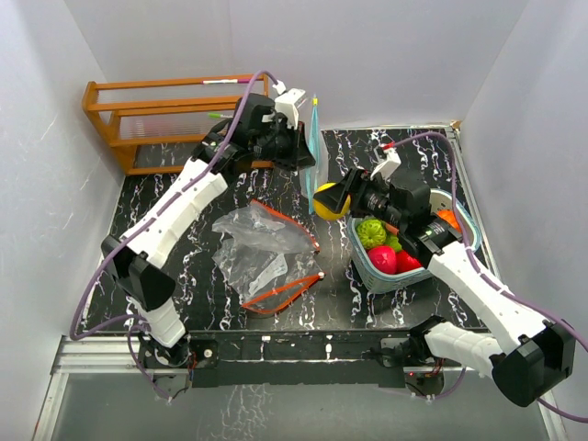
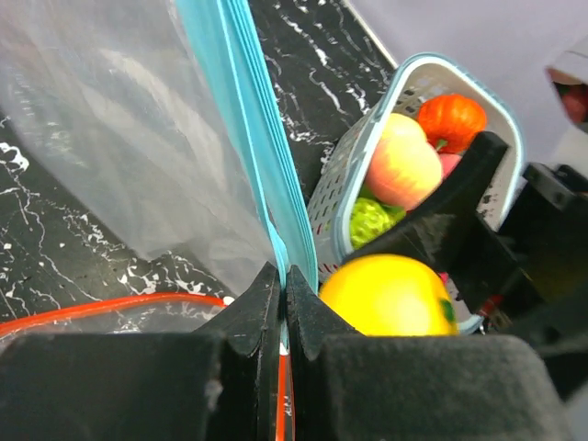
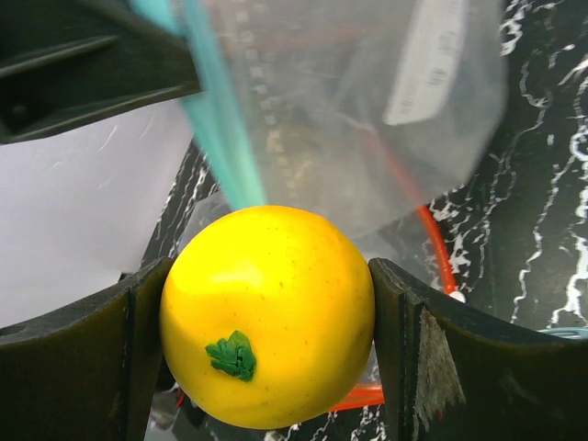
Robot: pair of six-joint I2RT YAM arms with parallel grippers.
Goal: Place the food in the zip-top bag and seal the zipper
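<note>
A zip top bag with a teal zipper (image 1: 313, 156) hangs upright from my left gripper, which is shut on its edge. Just beside it my right gripper has its fingers around a round yellow fruit with a green stem, at the bag's side in the top view. The bag's clear plastic (image 2: 119, 129) fills much of the left wrist view; whether its mouth is open I cannot tell.
A basket (image 1: 377, 282) of peppers, fruit and greens sits at the right. Empty bags with orange zippers (image 1: 262, 257) lie mid-table. A wooden rack (image 1: 115, 119) stands at the back left.
</note>
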